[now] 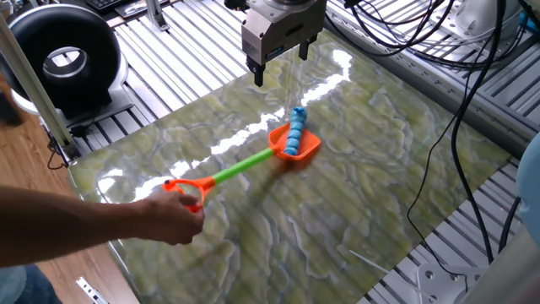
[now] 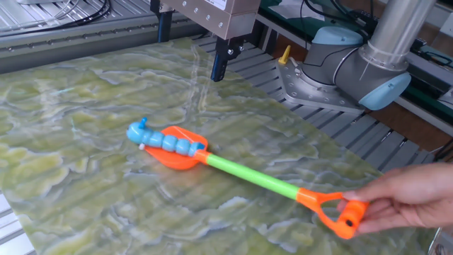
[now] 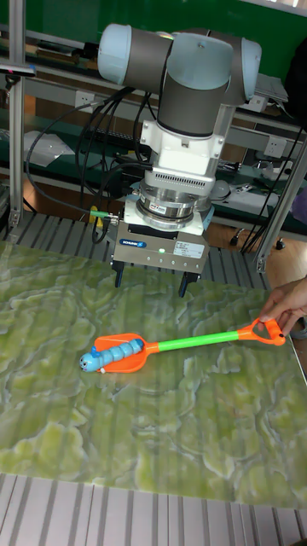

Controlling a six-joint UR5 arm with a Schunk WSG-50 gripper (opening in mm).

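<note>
A toy shovel with an orange blade (image 1: 310, 149), a green shaft (image 2: 251, 176) and an orange handle (image 3: 274, 333) is held at its handle end by a person's hand (image 1: 170, 218). On the blade lies a blue segmented caterpillar toy (image 2: 166, 141), its head reaching past the blade's edge. Whether the blade touches the sheet or hovers just over it, I cannot tell. My gripper (image 1: 282, 67) hangs above the sheet, its two black fingers (image 2: 221, 60) wide apart and nothing between them. In the third view, my gripper (image 3: 152, 286) appears beyond the shovel and clear of it.
A green marbled sheet (image 1: 371, 181) covers the slatted metal table and is otherwise bare. Black cables (image 1: 462, 127) hang along the right side in the first view. A black ring-shaped object (image 1: 63, 59) stands at the left. The person's arm reaches over the sheet's edge.
</note>
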